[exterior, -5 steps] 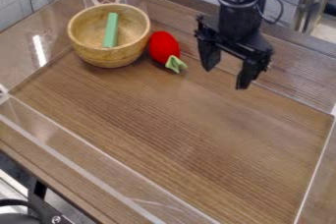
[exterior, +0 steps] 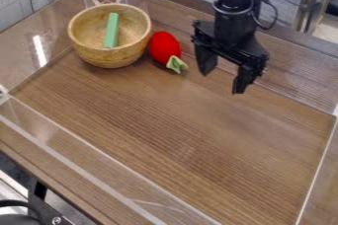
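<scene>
The black robot arm hangs from the top centre-right, its gripper (exterior: 220, 63) low over the bare wooden table, right of a red object (exterior: 165, 45) with a light green tip. Its two fingers are spread apart, with nothing visible between them. A wooden bowl (exterior: 95, 48) at the upper left holds a light green bar (exterior: 113, 29).
The wooden table (exterior: 172, 150) is clear across the front and right. A pale wall or ledge runs along the back left.
The arm and gripper have shifted slightly to the left. The red object, the bowl and the green bar have not visibly moved.
</scene>
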